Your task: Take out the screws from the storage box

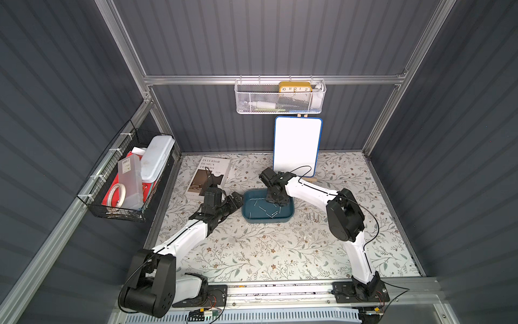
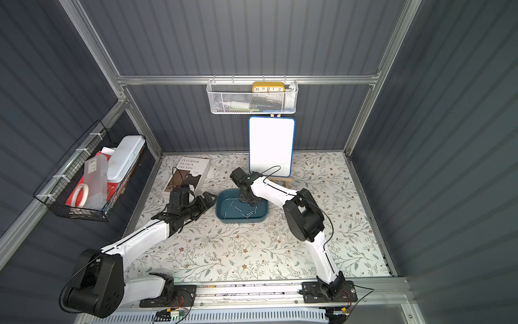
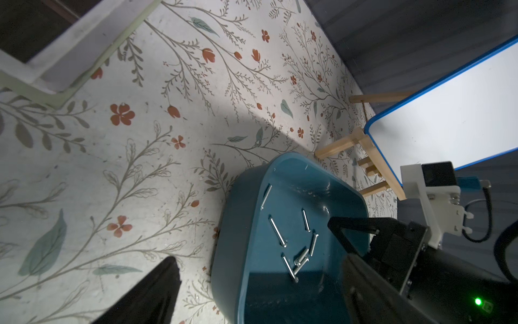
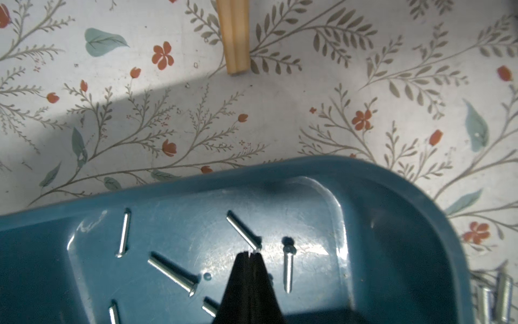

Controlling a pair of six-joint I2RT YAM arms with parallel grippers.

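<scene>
The teal storage box [image 1: 247,216] sits mid-table with several silver screws inside. In the right wrist view, my right gripper hangs over the box, fingertips together with nothing visible between them. One slanted screw [image 4: 242,231] lies on the box floor just past the tips. To its right is an upright-lying screw [image 4: 288,269], and a longer screw [image 4: 171,274] is on the left. Another screw [image 4: 211,307] is partly covered by the fingers. My left gripper is open beside the box's left side, holding nothing.
A few screws [image 4: 503,297] lie on the table right of the box. The whiteboard [image 1: 296,144] on its wooden easel stands close behind. A book [image 1: 206,175] is at the back left. The front table is clear.
</scene>
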